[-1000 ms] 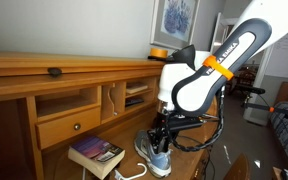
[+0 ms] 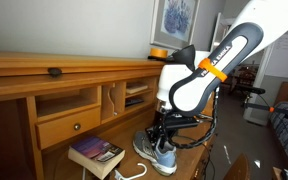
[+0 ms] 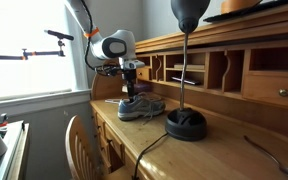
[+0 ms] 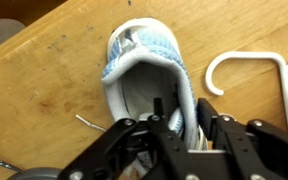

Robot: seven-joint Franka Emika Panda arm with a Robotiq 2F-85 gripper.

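Two grey and light-blue shoes rest on the wooden desk. From above, in the wrist view, the near shoe points its heel away from me, its opening facing up. My gripper is down at this opening. Its dark fingers stand part open, one over the inside of the shoe and one outside, with the pale side rim between them. Whether they touch the rim cannot be made out. In exterior view 2 the gripper reaches down onto the shoes.
A white hanger lies close beside the shoe. Further left is a thick book. A lamp base stands on the desk near the shoes, with its cable. Drawers and cubbyholes line the back.
Over the last second my gripper has moved a little sideways at the near shoe. The book and hanger have stayed in place.
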